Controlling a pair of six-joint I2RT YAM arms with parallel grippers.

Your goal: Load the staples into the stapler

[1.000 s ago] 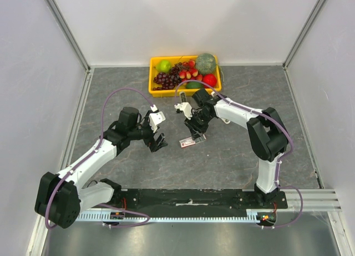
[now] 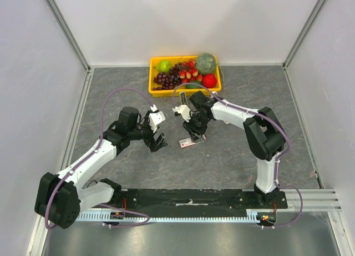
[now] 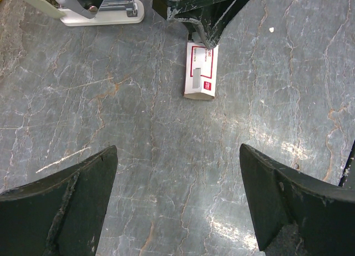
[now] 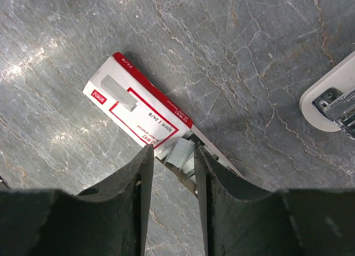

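Observation:
The red-and-white staple box point(image 2: 187, 142) lies on the table, a printed staple strip point(image 4: 117, 92) on its lid. In the right wrist view, more staple strips point(image 4: 181, 153) show at its open end, where my right gripper hovers with its fingertips close together over them; whether one is between them is unclear. The stapler point(image 3: 111, 14) lies beyond the box, partly hidden, its metal channel showing. My left gripper is open and empty over the table, left of the box point(image 3: 201, 73).
A yellow crate point(image 2: 154, 63) of fruit stands at the back middle. Grey table point(image 2: 238, 161) is clear to the front and sides. White walls bound the workspace.
My right gripper has shifted slightly left in the top view. The left arm and the box look unchanged.

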